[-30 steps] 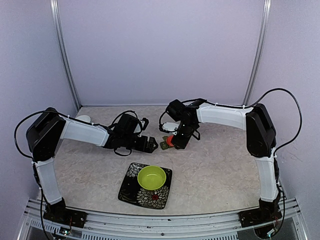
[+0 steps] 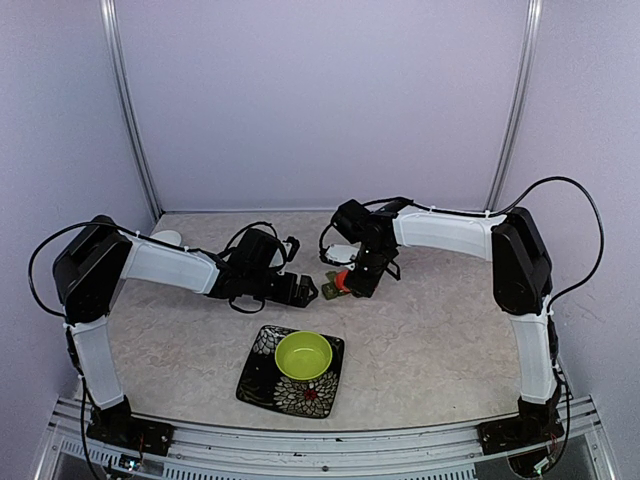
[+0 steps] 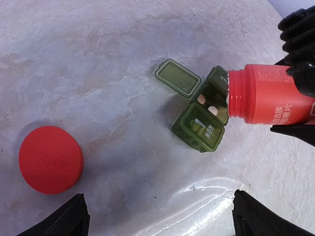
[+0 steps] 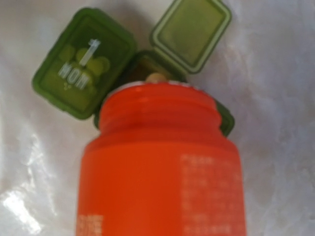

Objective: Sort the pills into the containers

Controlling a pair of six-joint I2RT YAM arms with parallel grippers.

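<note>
My right gripper is shut on a red pill bottle (image 3: 270,93), tipped so its mouth points over a green pill box (image 3: 199,129). One end compartment, marked "1 MON" (image 4: 76,66), is closed with several pills showing through its lid. Beside it a compartment stands with its lid (image 3: 178,77) flipped back, and two pale pills (image 3: 212,110) are inside. At the bottle's mouth a tan pill (image 4: 156,77) shows in the right wrist view. My left gripper is open, apart from the box, with nothing between its fingers.
A red bottle cap (image 3: 50,160) lies on the table near my left gripper. Toward the front, a black patterned tray (image 2: 258,380) bears a lime-green bowl (image 2: 303,355). The table's right side is clear.
Between the top views the red bottle and right gripper shift only very slightly. The left arm, tray and bowl stay in place.
</note>
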